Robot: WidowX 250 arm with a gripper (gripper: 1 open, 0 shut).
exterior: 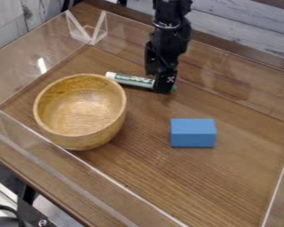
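The black robot gripper [162,78] reaches down from the top centre, low over a light green-and-white cylindrical object [135,81] lying on the wooden table [227,186]. The gripper's fingers are at the right end of this object; whether they touch or hold it I cannot tell. A wooden bowl [79,111] sits at the left, and a blue block [192,132] lies to the right, nearer the front.
Clear panels edge the table at the left. The front and right parts of the table are otherwise bare, as is the area behind the blue block.
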